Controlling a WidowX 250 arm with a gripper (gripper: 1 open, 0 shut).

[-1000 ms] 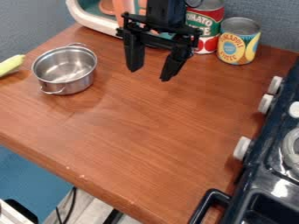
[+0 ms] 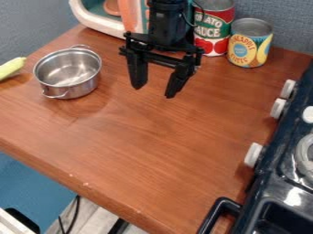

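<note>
My black gripper (image 2: 156, 84) hangs over the back middle of the wooden table (image 2: 146, 155), open, with nothing between its fingers. To its left sits a steel pot (image 2: 70, 75) with handles. Behind the gripper stand a red sauce can (image 2: 213, 25) and, to the right, a can (image 2: 250, 44) with a yellow and blue label.
A stove (image 2: 284, 183) with white knobs fills the right side. At the back left are a white and orange toy appliance (image 2: 94, 17) and a yellow object (image 2: 10, 68) by the table's edge. The middle and front of the table are clear.
The gripper has shifted slightly left over the last second. The objects on the table have not moved.
</note>
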